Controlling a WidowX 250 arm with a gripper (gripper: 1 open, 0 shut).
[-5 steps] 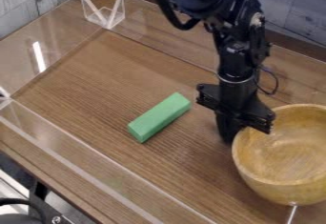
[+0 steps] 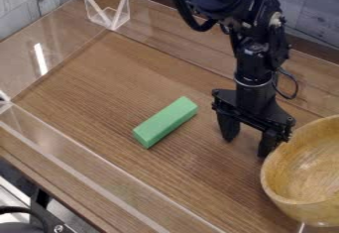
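My black gripper [image 2: 255, 126] hangs low over the wooden table, its fingers spread open just left of a tan wooden bowl [image 2: 302, 173] at the lower right. I cannot make out anything held between them. A green block [image 2: 166, 120] lies diagonally on the table to the left of the gripper.
A clear wire-like or plastic object [image 2: 109, 9] stands at the back upper left. The left and front parts of the table [image 2: 79, 98] are bare. A wall edge runs along the back right.
The gripper has shifted slightly right and opened out, and more of its fingers shows. The bowl has moved a little to the right. The green block has not moved.
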